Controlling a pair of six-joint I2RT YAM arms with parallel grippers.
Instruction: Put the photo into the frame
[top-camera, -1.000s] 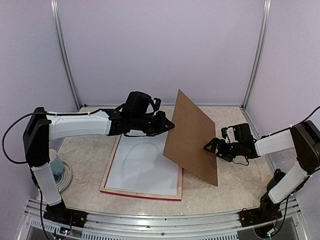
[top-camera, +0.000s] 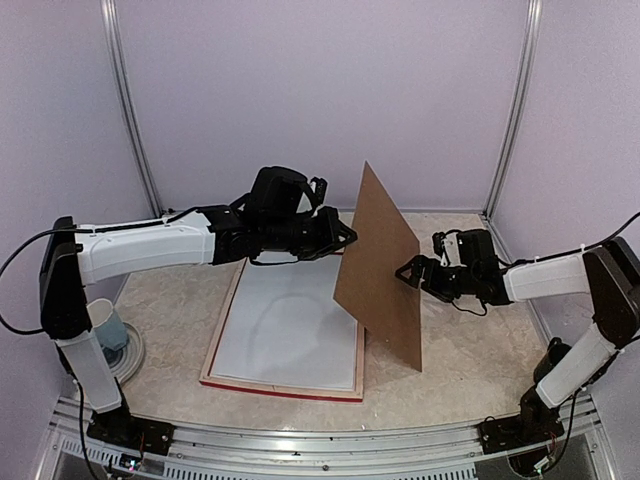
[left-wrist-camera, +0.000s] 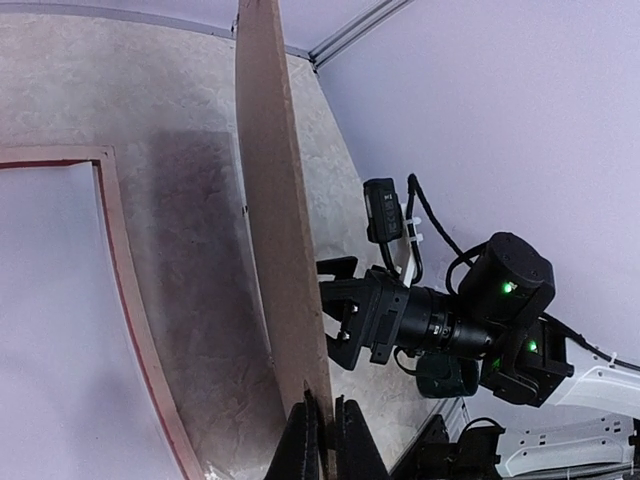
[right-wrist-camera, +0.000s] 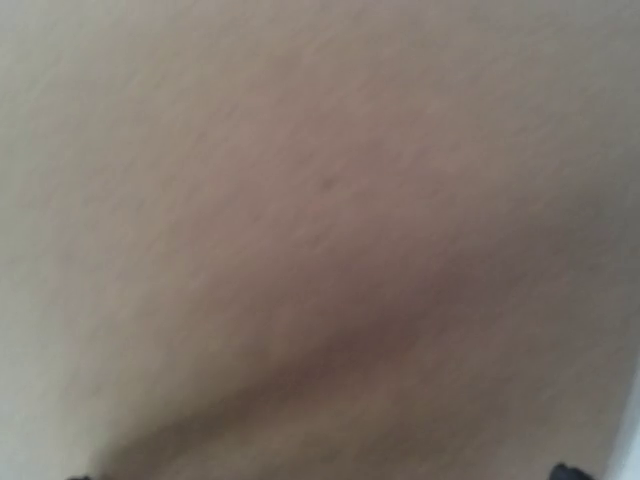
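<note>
A brown board (top-camera: 380, 270) stands upright and tilted over the right part of the frame, with my left gripper shut on its edge. The wooden frame (top-camera: 213, 365) lies on the table with a white sheet (top-camera: 280, 340) in it. My right gripper (top-camera: 410, 270) is at the board's right face, open as far as shows; in the left wrist view its fingers are partly behind the board. The right wrist view is filled by the board's brown surface (right-wrist-camera: 330, 200).
A blue cup (top-camera: 108, 325) and plates (top-camera: 135, 365) stand at the left edge. Bare table shows right of the board and left of the frame. Walls enclose the back and sides.
My left gripper has moved up and a little right with the board, which now stands more upright. My right gripper has also risen slightly.
</note>
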